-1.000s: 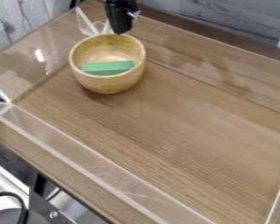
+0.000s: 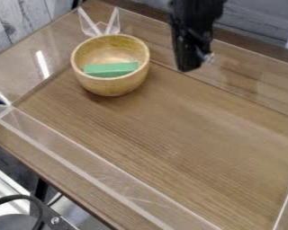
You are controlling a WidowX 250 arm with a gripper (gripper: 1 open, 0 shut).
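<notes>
A wooden bowl (image 2: 111, 83) sits on the upper left of the wooden table, with a green block (image 2: 111, 69) lying inside it. My gripper (image 2: 193, 57), dark and motion-blurred, hangs over the table to the right of the bowl, apart from it. It looks shut, with nothing visible between its fingers.
A clear rabbit-ear shaped object (image 2: 101, 23) stands just behind the bowl. The table (image 2: 171, 153) is bare across its middle, front and right. A black cable (image 2: 26, 202) shows at the lower left, off the table's edge.
My gripper has moved from above and behind the bowl to the right and downward in the view. The bowl and green block look unmoved.
</notes>
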